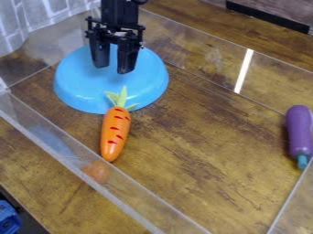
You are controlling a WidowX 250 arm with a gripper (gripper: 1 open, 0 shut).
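My black gripper (113, 53) hangs at the top centre over a light blue round object (108, 90), its two fingers apart at that object's back part. A toy orange carrot (115, 135) with a pale green top lies in front of the blue object, its top at the object's front edge. A purple toy vegetable (298, 132) with a teal tip, perhaps an eggplant, lies at the far right.
Clear plastic walls border the wooden floor (196, 164) at the left and right. A small blue item (5, 218) sits at the lower left corner, outside the wall. The middle right of the floor is clear.
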